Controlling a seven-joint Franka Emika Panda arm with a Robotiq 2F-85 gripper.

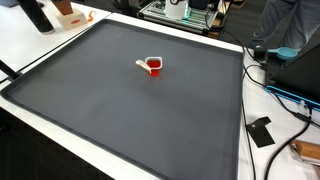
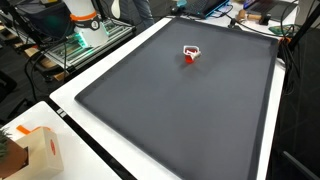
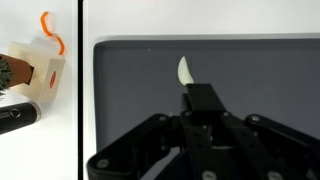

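In the wrist view my black gripper is shut, its fingers close together. A pale, pointed piece (image 3: 185, 70) sticks out past the fingertips and appears held between them; its lower end is hidden by the fingers. On the dark mat sits a small red and white cup-like object (image 1: 154, 66), also seen in the second exterior view as a red and white shape (image 2: 190, 54). A short whitish stick (image 1: 143, 66) lies against its left side in the first exterior view. The gripper cannot be made out over the mat in either exterior view.
Most of the dark mat (image 2: 180, 110) is bare. Beyond its corner stand a cream box (image 3: 45, 75) with a brown pot (image 3: 14, 72) and a dark cylinder (image 3: 18, 117). A black patch (image 1: 260, 131) and cables lie along the other side.
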